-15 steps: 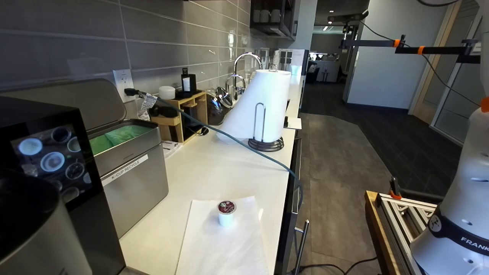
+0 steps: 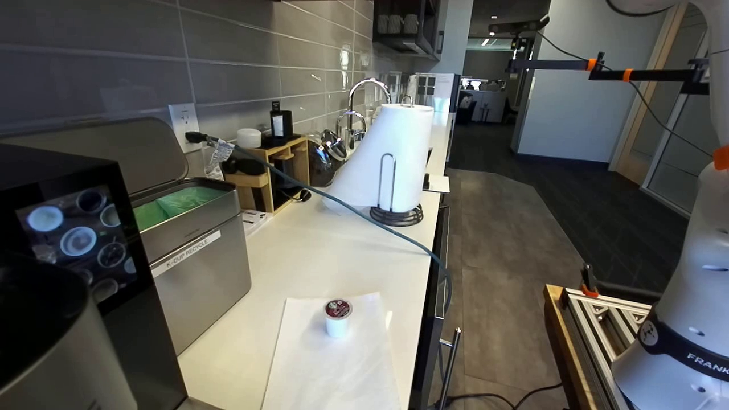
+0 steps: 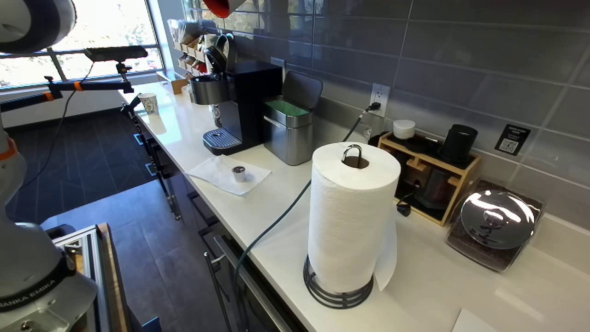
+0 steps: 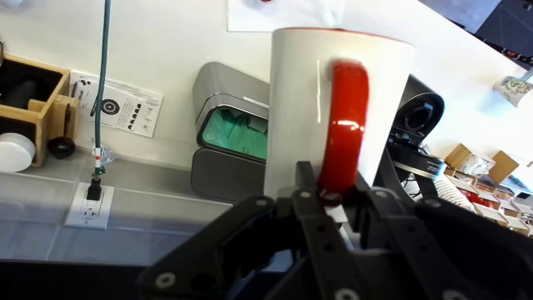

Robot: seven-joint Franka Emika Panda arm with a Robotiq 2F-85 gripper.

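Note:
A white mug (image 4: 300,100) with a red handle and red rim fills the middle of the wrist view. My gripper is shut on its handle, one dark finger (image 4: 305,175) on each side. At the top edge of exterior view 2, part of the mug (image 3: 221,6) shows its red inside, high above the counter. A small white coffee pod (image 2: 338,321) with a dark red lid sits upright on a white paper sheet (image 2: 300,376). Neither exterior view shows the gripper itself.
The lidded K-cup recycle bin (image 2: 205,273) stands open beside the black coffee machine (image 3: 251,99). A paper towel roll (image 3: 351,232) and a wooden organizer (image 3: 448,204) stand farther along. A green cable (image 2: 383,225) crosses the counter. A patterned cup (image 3: 149,103) stands at the far end.
In exterior view 1 the arm at the right edge has shifted slightly left, and more of its upper part shows at the top. The pod, bin and paper are unmoved.

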